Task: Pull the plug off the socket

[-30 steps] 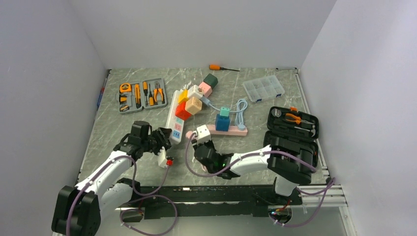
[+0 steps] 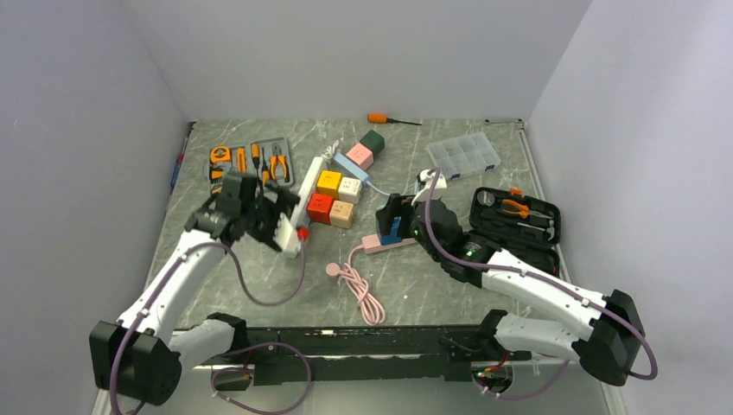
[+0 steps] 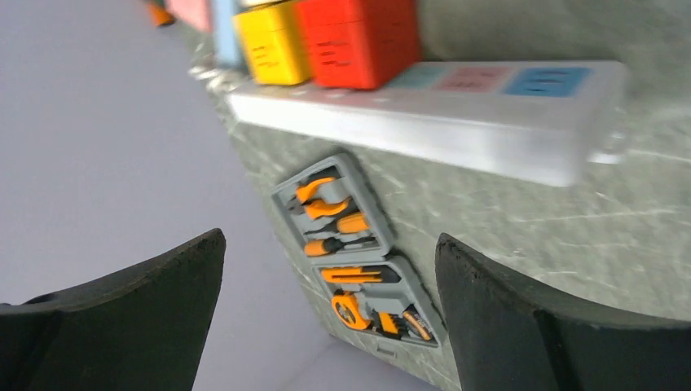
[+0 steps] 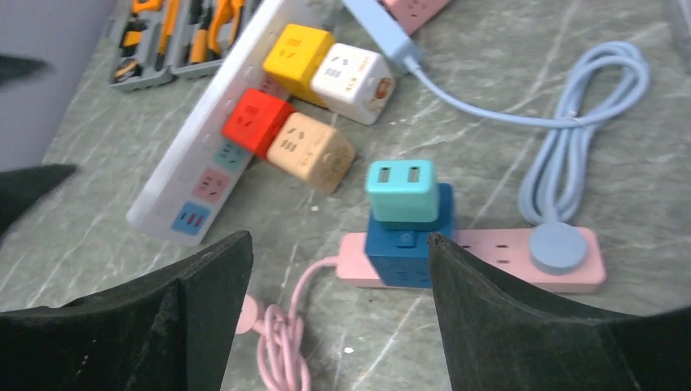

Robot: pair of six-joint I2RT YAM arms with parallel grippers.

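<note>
My left gripper is open beside the white power strip point(image 3: 424, 114), which has yellow point(image 3: 267, 45) and red point(image 3: 350, 45) cube plugs along its side, at the left-centre of the top view. My right gripper is open above a pink strip point(image 4: 521, 259), facing a dark blue cube point(image 4: 407, 257) with a teal cube plug point(image 4: 403, 189) on top. A white cube point(image 4: 346, 81) and a beige cube point(image 4: 310, 151) stand by the white strip. A light blue strip point(image 4: 375, 24) lies behind them.
Orange tool kits lie in a grey case point(image 2: 272, 160) at back left. A clear organiser point(image 2: 462, 156) and black toolbox point(image 2: 514, 225) are on the right. Coiled pink point(image 2: 363, 298) and blue point(image 4: 570, 163) cables lie on the table; the front left is fairly clear.
My right arm has swung back and to the right, from the front centre to above the blue cube. My left gripper has risen and moved slightly back along the white strip.
</note>
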